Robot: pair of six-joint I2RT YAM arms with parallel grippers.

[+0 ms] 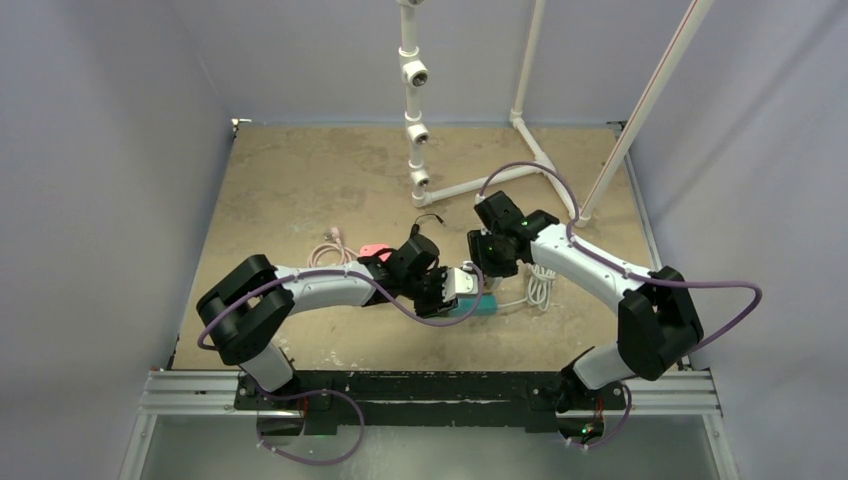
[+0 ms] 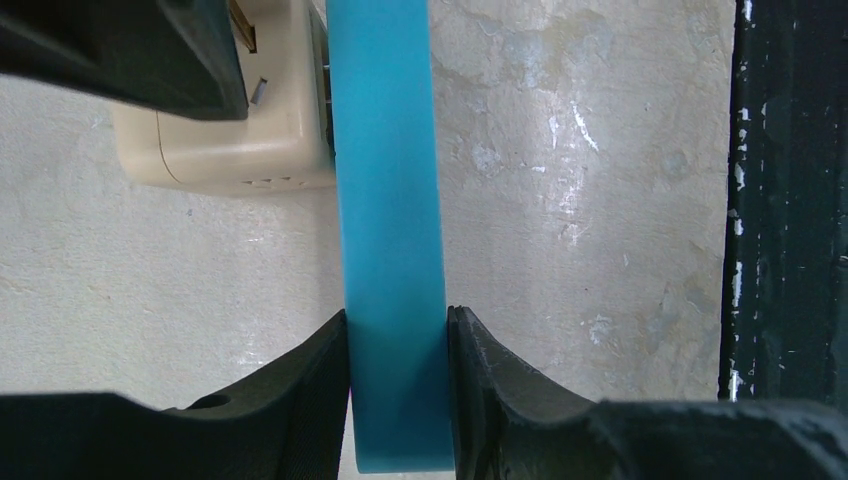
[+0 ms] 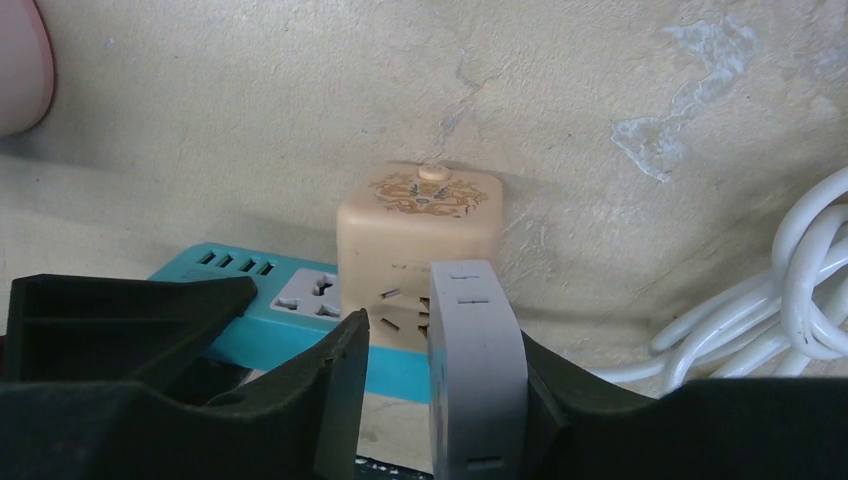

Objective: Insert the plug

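Observation:
My left gripper is shut on a teal power strip (image 2: 390, 200), holding it across its width. Beside the strip is a beige cube socket (image 3: 420, 240); in the right wrist view it hides part of the strip's top. My right gripper is open, with a white block (image 3: 475, 370) between its fingers, in front of the beige cube. The top view shows both grippers close together over the strip; whether any pins are in a socket cannot be told.
A coiled white cable (image 3: 810, 280) lies to the right of the strip. A pink object (image 3: 20, 65) and a coiled pink cord (image 1: 322, 250) lie behind the left arm. White pipe framing (image 1: 470, 185) stands at the back.

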